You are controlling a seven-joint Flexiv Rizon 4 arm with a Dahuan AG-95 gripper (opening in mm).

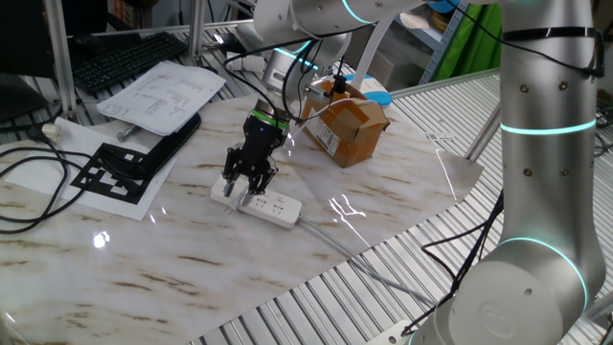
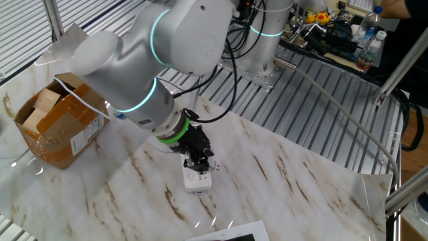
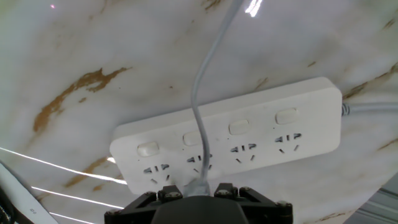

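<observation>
A white power strip (image 3: 233, 130) with several sockets and switches lies on the marble-patterned table. My gripper (image 1: 238, 195) is directly over it, pointing down, its fingers (image 3: 169, 194) apart at the strip's near edge in the wrist view. Between them sits a light grey plug (image 3: 196, 188), at or just above a socket; whether its pins are in cannot be seen. Its thin cable (image 3: 199, 81) runs across the strip. Contact between the fingers and the plug is not clear. In exterior view 2 the gripper (image 2: 199, 167) hides part of the strip (image 2: 196, 181).
An open cardboard box (image 1: 347, 129) stands behind the gripper. Papers (image 1: 161, 96) and a printed marker sheet (image 1: 113, 177) lie at the left, along with a black cable (image 1: 65, 177). The strip's thick grey cord (image 1: 354, 254) trails toward the arm's base. Front table space is clear.
</observation>
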